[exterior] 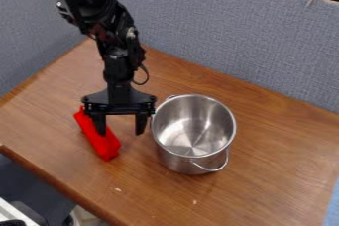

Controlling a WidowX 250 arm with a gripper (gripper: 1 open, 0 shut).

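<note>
A red bar-shaped object [103,143] lies on the wooden table at the left, slanting toward the front. My black gripper [119,124] is low over its rear end, with the fingers apart, one at the red object and the other near the pot. A steel pot [195,134] with side handles stands just right of the gripper. Whether the left finger touches the red object cannot be made out.
The wooden table [272,161] is clear to the right and behind the pot. Grey padded walls [252,47] border it at the back and left. The table's front-left edge runs close below the red object.
</note>
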